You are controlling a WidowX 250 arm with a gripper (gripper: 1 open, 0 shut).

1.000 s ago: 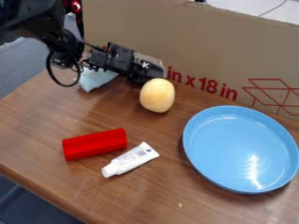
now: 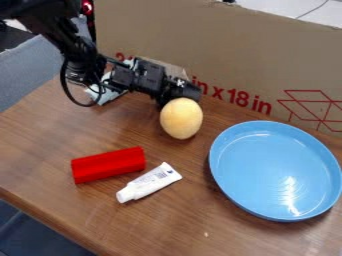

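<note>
The black arm reaches in from the top left, and its gripper (image 2: 178, 92) hangs just behind and above a pale yellow round object (image 2: 181, 119), near the cardboard box. Its fingertips are small and dark, partly merged with the arm, though no held object shows between them. A red block (image 2: 107, 165) lies at the front left, with a white tube (image 2: 148, 183) beside it to the right. A blue plate (image 2: 274, 170) fills the right of the wooden table.
A large cardboard box (image 2: 267, 60) stands along the back. A light blue-white item lies behind the arm at the left, partly hidden. The wooden table (image 2: 67, 220) has free room at the front left and centre.
The gripper has shifted a little to the right and toward the viewer, over the yellow object. The other objects look unmoved.
</note>
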